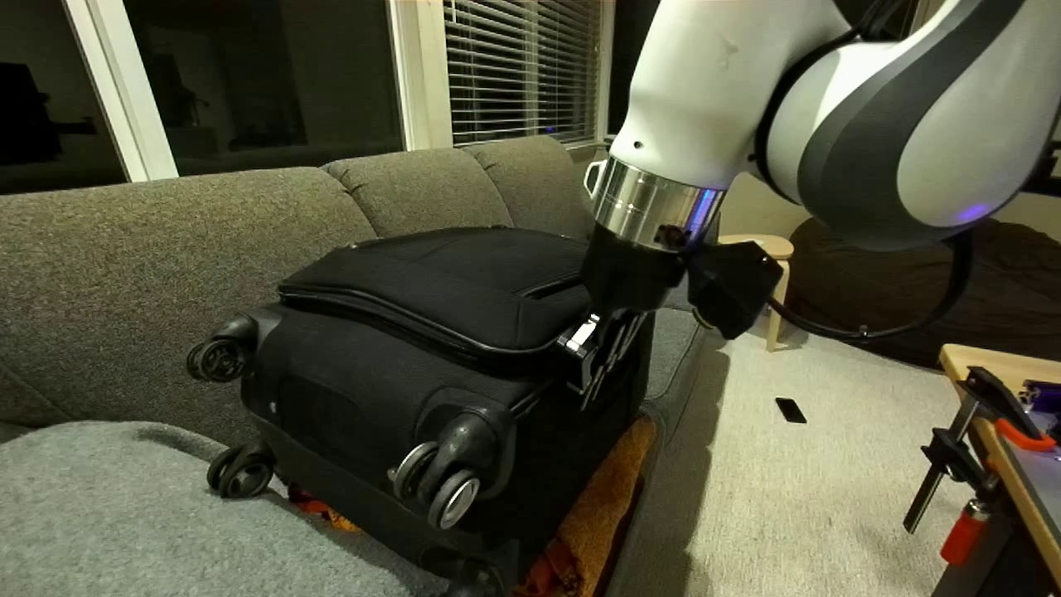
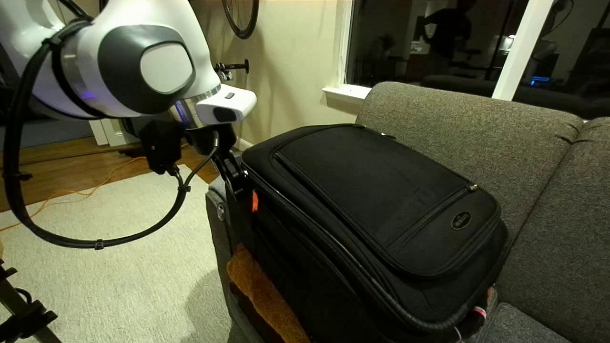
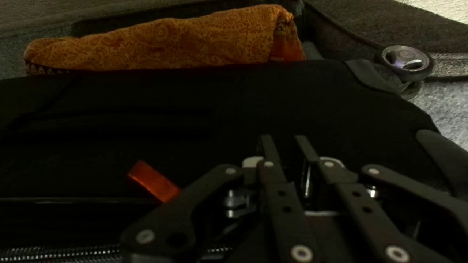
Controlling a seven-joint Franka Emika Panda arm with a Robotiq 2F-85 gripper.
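Observation:
A black suitcase (image 2: 366, 188) lies flat on the couch, its wheels toward exterior view 1. My gripper (image 1: 591, 390) points down at its upper side edge, close against the side wall. In the wrist view the gripper has its fingers (image 3: 280, 197) nearly parallel with a narrow gap. A thin shiny piece (image 3: 307, 180), seemingly a zipper pull, shows between them, though darkness hides most of it. An orange tag (image 3: 154, 180) hangs beside the fingers; the zipper (image 3: 61, 253) runs along the bottom of that view.
An orange patterned cloth (image 3: 166, 39) lies beside and under the suitcase. The grey couch back (image 1: 179, 269) rises behind it. A wooden table (image 1: 995, 368) with a clamp (image 1: 950, 468) stands at the right. Open carpet lies between, with a dark phone-like object (image 1: 791, 410) on it.

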